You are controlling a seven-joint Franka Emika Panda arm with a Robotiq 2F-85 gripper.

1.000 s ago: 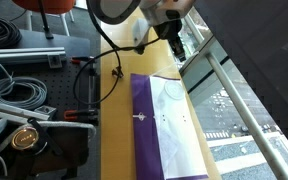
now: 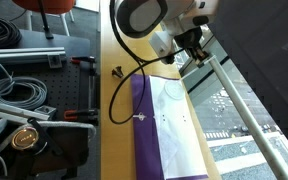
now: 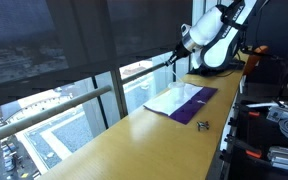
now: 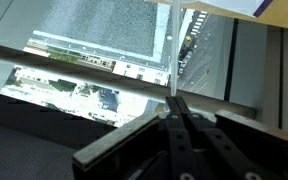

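My gripper is shut, fingertips together in the wrist view. A thin pale rod [image 4: 175, 50] runs out from the fingertips; whether they grip it or only meet it, I cannot tell. Exterior view 2 has the gripper [image 3: 168, 59] above the far part of a white sheet [image 3: 166, 104]. That sheet lies over a purple cloth [image 3: 189, 109] on the wooden table [image 3: 119, 150]. A pale round outline [image 2: 174, 90] shows on the sheet near the gripper in exterior view 1, too faint to identify.
Windows with a horizontal rail [image 3: 84, 97] and a dark blind [image 3: 54, 40] flank the table. A small dark object [image 3: 203, 126] sits on the wood by the cloth. Coiled cables [image 2: 24, 95] lie on the black base. The table's near end is clear.
In exterior view 1 the arm and gripper have moved right, toward the window rail, and a little down over the second, with less movement in the last half. The sheet and cloth look unmoved.
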